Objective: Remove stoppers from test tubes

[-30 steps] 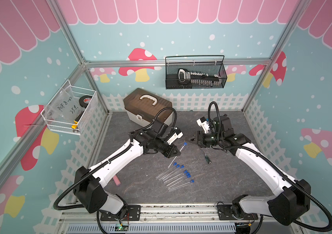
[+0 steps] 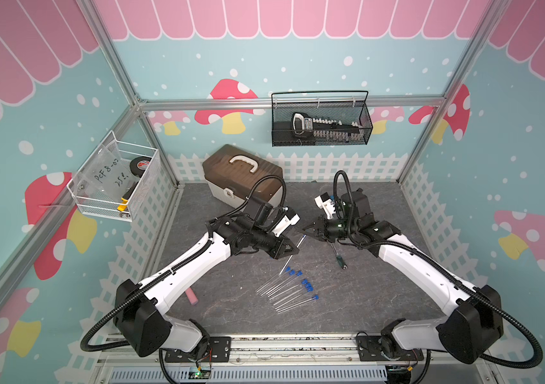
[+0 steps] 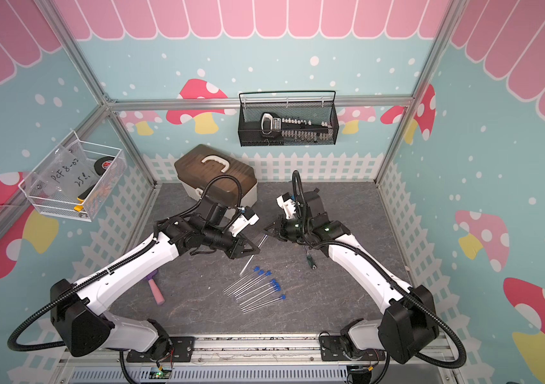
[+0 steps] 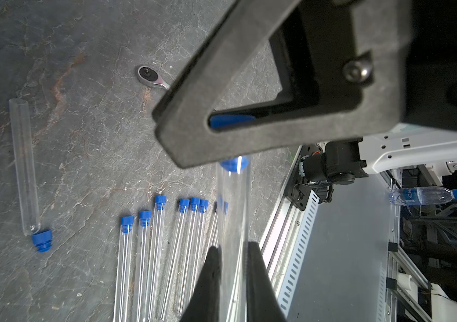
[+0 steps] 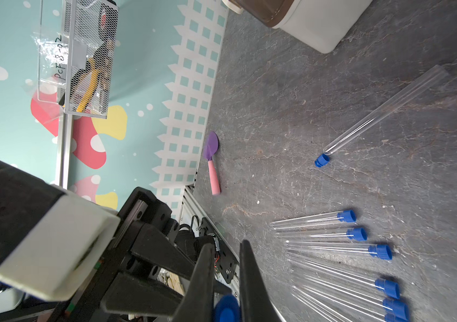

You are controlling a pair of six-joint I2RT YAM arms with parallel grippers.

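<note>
A clear test tube (image 4: 233, 209) stands between the fingers of my left gripper, which is shut on it. The tube's blue stopper (image 4: 235, 164) shows partly behind a dark finger (image 4: 207, 142) of my right gripper. In the right wrist view the stopper (image 5: 227, 310) sits between the fingers of my right gripper; whether they press on it is not clear. Several stoppered tubes (image 5: 341, 248) lie side by side on the table. One bare tube (image 5: 387, 110) lies apart, a loose blue stopper (image 5: 322, 160) beside its end.
A brown-lidded toolbox (image 2: 240, 169) stands at the back left. A ratchet wrench lies on the right, under the right arm. A purple-and-pink spatula (image 5: 212, 163) is at the left edge. Bare table spreads on the front right.
My right gripper has moved left to the tube's stoppered end, and its fingers now cover the stopper from above. The left gripper and its tube have shifted only slightly.
</note>
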